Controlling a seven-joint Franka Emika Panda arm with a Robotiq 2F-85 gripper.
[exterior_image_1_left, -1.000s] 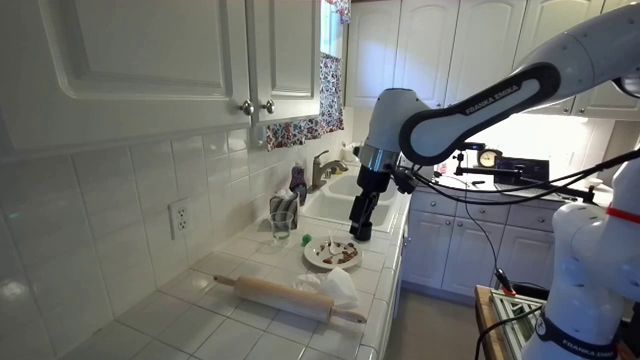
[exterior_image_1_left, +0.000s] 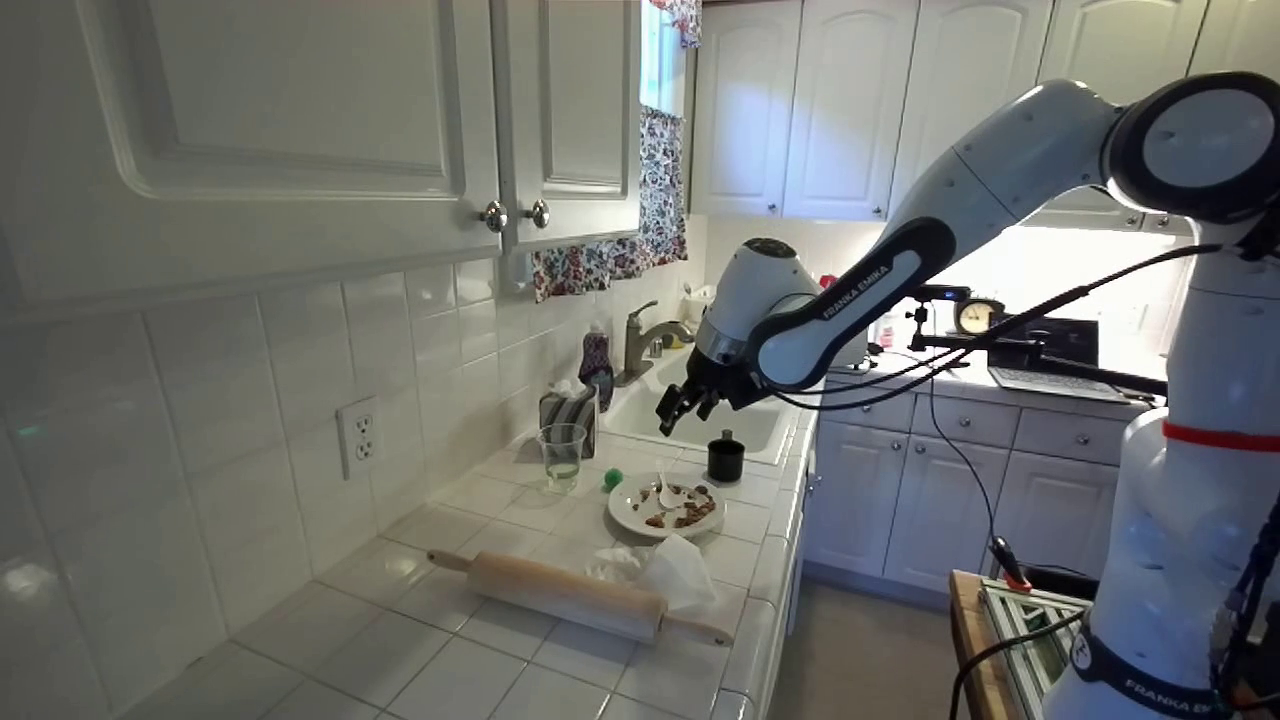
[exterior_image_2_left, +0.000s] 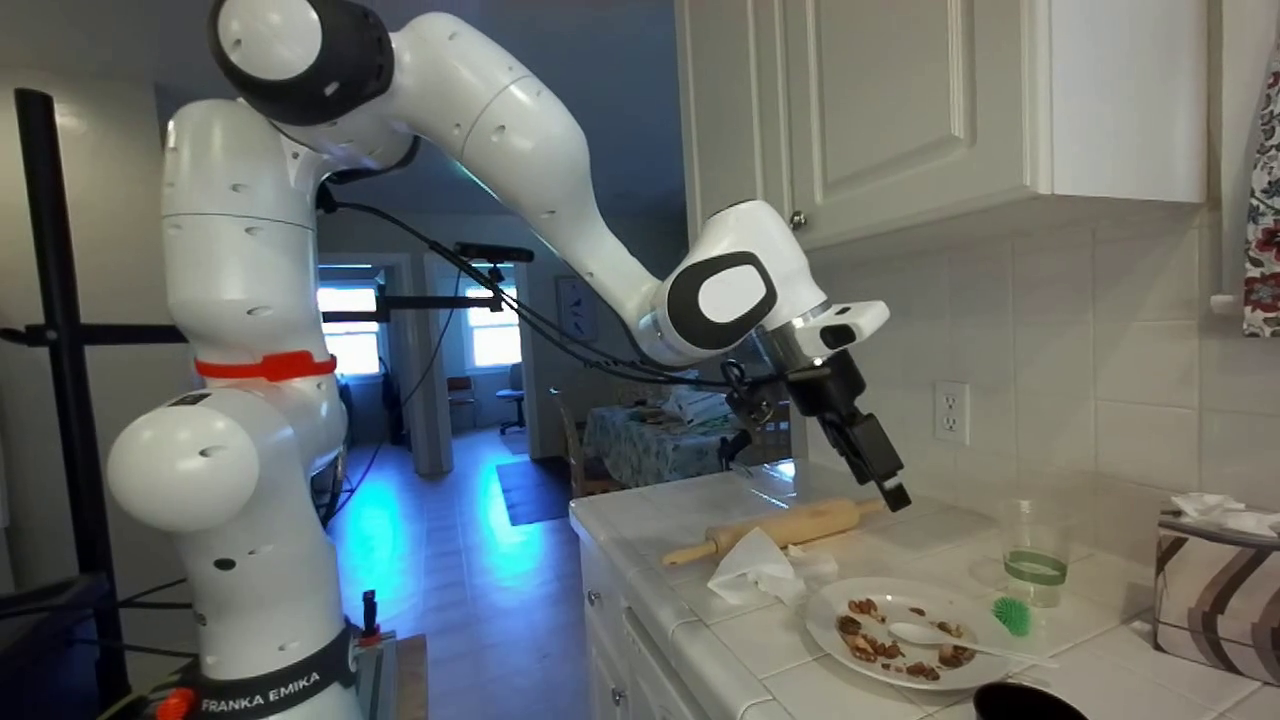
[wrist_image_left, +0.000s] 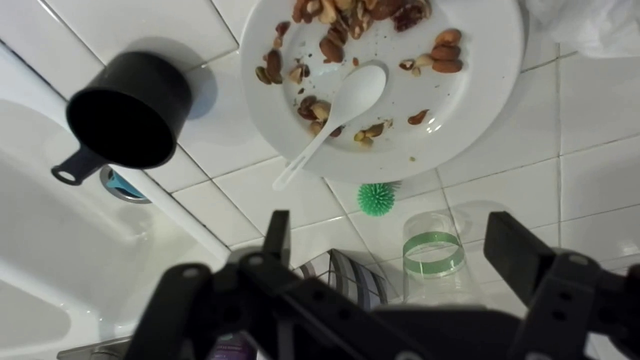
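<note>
My gripper is open and empty, raised above the counter; in the wrist view its fingers stand wide apart. A white plate (wrist_image_left: 474, 120) with scattered nuts lies on the tiles, and a white plastic spoon (wrist_image_left: 351, 99) rests across it with its handle over the rim. Near the sink edge stands a black cup (wrist_image_left: 162, 90) with a handle. A green spiky ball (wrist_image_left: 376, 199) sits beside the plate. Past it is a clear plastic cup (wrist_image_left: 435, 255) with a green band, seen between my fingers but well below them.
A wooden rolling pin (exterior_image_1_left: 564, 590) and crumpled white paper (exterior_image_1_left: 680, 572) lie on the near side of the plate. By the tiled wall stand a striped tissue box (exterior_image_1_left: 567, 420) and a purple bottle (exterior_image_1_left: 596, 364). The sink (exterior_image_1_left: 768, 438) and faucet (exterior_image_1_left: 639, 342) are behind.
The arm has lowered and shifted left in exterior view 1, and the gripper has tilted. The black cup stands uncovered; the counter objects look unmoved.
</note>
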